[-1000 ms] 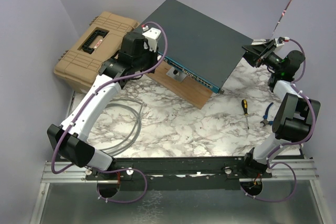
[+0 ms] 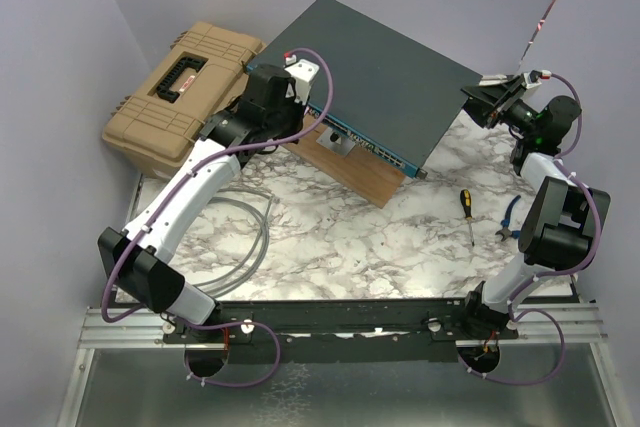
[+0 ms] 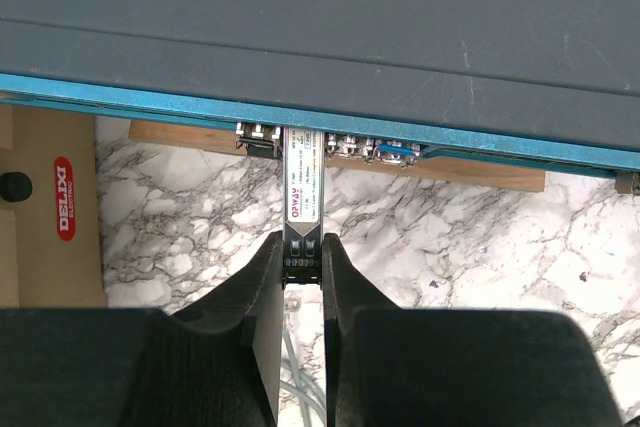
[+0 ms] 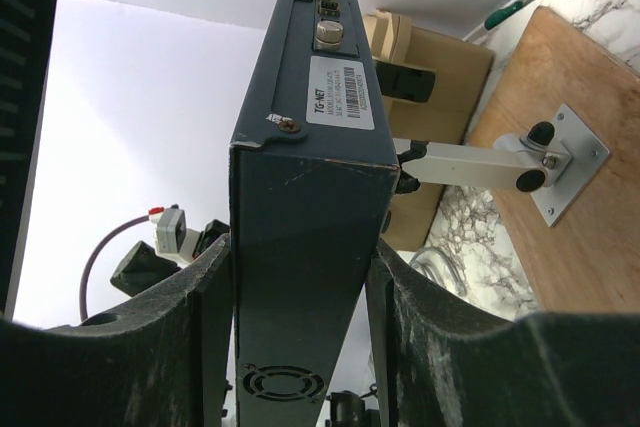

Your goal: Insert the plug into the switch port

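The dark switch (image 2: 365, 67) has a blue front edge (image 3: 470, 147) with a row of ports. In the left wrist view a silver plug module (image 3: 303, 177) with a label reaches under that edge among the ports; how deep it sits is hidden. My left gripper is shut on the module's outer end, below the switch front. My right gripper is shut on the switch's end (image 4: 300, 207), at the right in the top view.
A tan case (image 2: 175, 97) stands at the left. A wooden board (image 2: 365, 187) with a metal bracket lies under the switch. Grey cable (image 2: 260, 237), a screwdriver (image 2: 466, 207) and pliers (image 2: 508, 217) lie on the marble table.
My left arm has shifted slightly to the right and down in the top view. The right arm and the switch look unchanged.
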